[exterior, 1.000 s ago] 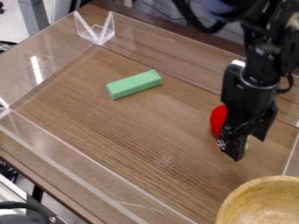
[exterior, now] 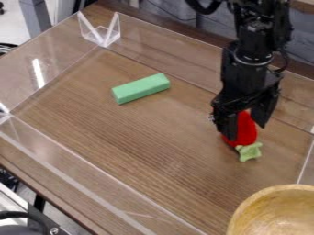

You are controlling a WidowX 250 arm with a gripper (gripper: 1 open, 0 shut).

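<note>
The black gripper (exterior: 245, 112) is over a red rounded object (exterior: 243, 139) with a pale green piece (exterior: 249, 151) at its lower end, on the wooden table. Its fingers are open around the upper part of the red object; whether they touch it is hidden. A green block (exterior: 141, 88) lies to the left, apart from the gripper.
A tan bowl (exterior: 276, 215) is at the bottom right. A clear plastic piece (exterior: 101, 27) stands at the back left. The middle and lower left of the table (exterior: 110, 156) are clear.
The gripper has moved left and back, from the right of the red object to above it. More of the red object and green piece shows below the fingers.
</note>
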